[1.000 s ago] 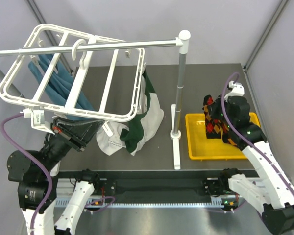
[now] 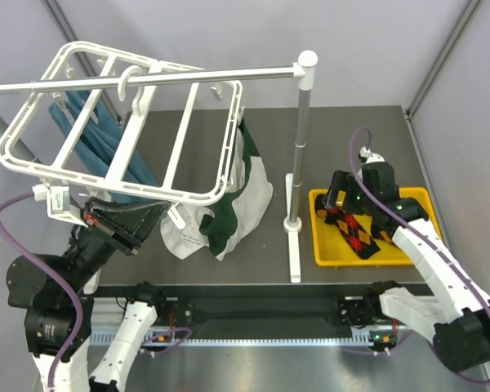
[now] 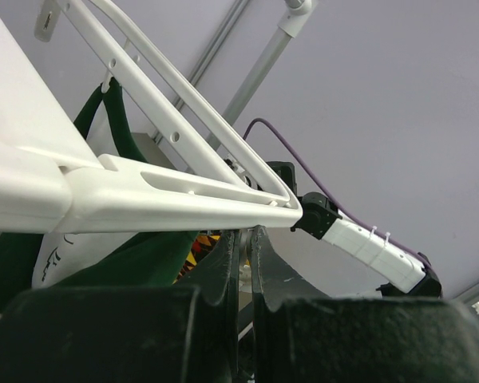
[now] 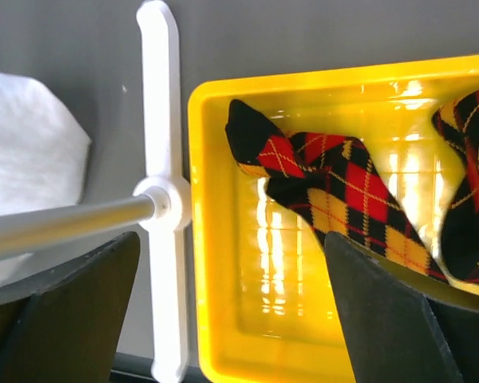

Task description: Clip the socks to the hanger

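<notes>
The white hanger (image 2: 202, 198) hangs from the metal rail, with a blue cloth (image 2: 106, 147) and a white-and-green cloth (image 2: 249, 196) below it. My left gripper (image 2: 165, 209) is shut at the hanger's front edge, on a small white clip (image 2: 176, 216); in the left wrist view the fingers (image 3: 263, 255) meet just under the rim and mostly hide it. Two red, black and yellow checked socks (image 4: 351, 191) (image 4: 475, 183) lie in the yellow tray. Above the tray's left part, my right gripper stands open, empty between its spread fingers.
The yellow tray (image 2: 363, 263) sits on the grey table at the right. A metal post (image 2: 300, 155) on a white foot (image 2: 294, 257) rises between tray and hanger; in the right wrist view the post (image 4: 80, 223) passes close to the left finger.
My right gripper has moved left over the tray and opened. The checked sock that hung from it now lies in the tray. The left gripper stays at the hanger's edge.
</notes>
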